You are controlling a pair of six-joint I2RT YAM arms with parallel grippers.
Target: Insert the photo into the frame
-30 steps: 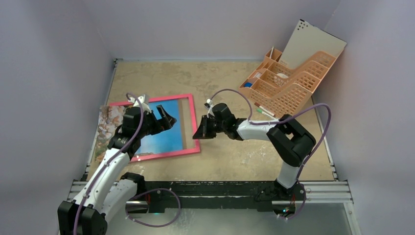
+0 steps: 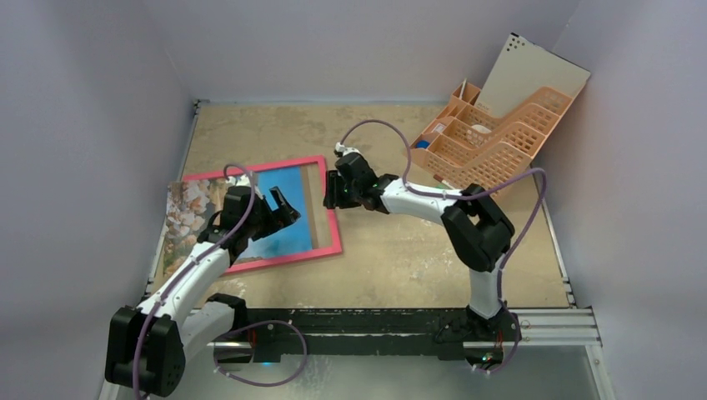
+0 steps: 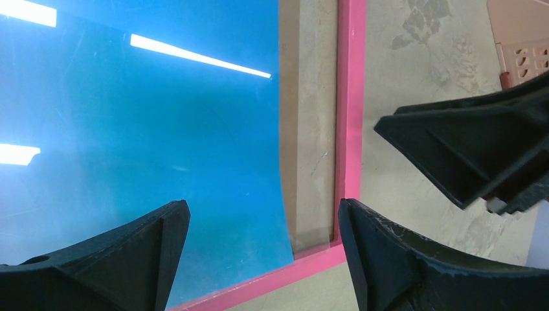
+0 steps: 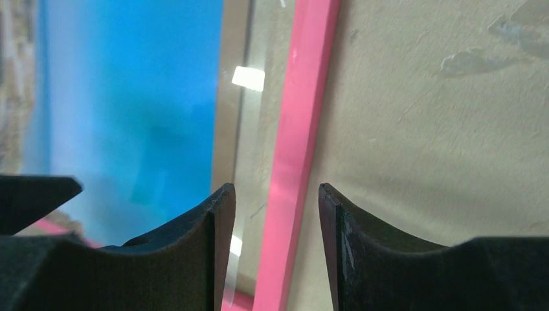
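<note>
The pink frame [image 2: 332, 229] lies flat on the table, left of centre. A photo [image 2: 288, 237], blue on the right and stony or flowery on the left, covers much of it. The photo's left end sticks out past the frame's top-left corner, and the frame's left bar is hidden. A bare strip separates the photo's right edge from the right bar. Above the photo my left gripper stands open, with nothing between its fingers. My right gripper is open too, its fingers on either side of the frame's right bar [image 4: 291, 155] as seen from its wrist.
An orange organizer [image 2: 504, 154] with a white board [image 2: 534, 77] stands at the back right. Pens lie beside its front side. Open table [image 2: 400, 271] stretches to the right of the frame, under the right arm.
My right gripper has moved away from the front and slightly left, along the frame's right bar. The left arm has shifted only a little. Photo and frame look nearly unmoved.
</note>
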